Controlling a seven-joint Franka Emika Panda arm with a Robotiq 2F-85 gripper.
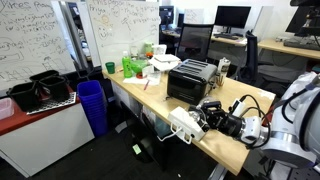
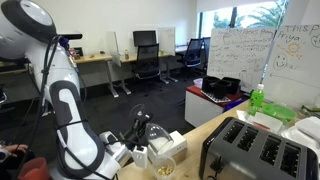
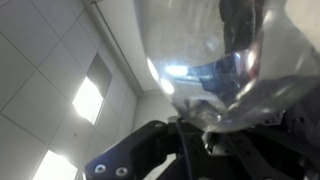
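A clear, see-through container point(image 3: 215, 60) fills much of the wrist view, close to the camera, with the ceiling behind it. My gripper is shut on it near its lower edge. Exterior view 2 shows this clear container point(image 2: 157, 133) tilted over a small clear cup point(image 2: 160, 169) with light-coloured pieces inside. In exterior view 1 the gripper point(image 1: 206, 114) is low over the table's near part, and its dark body hides most of the container. Whether anything is inside the held container cannot be made out.
A silver and black toaster point(image 1: 190, 80) stands close behind the gripper. A white box-like object point(image 1: 187, 124) sits at the table edge beside it. A green bottle point(image 1: 127, 67) and clutter occupy the far end. Black cables loop around the arm.
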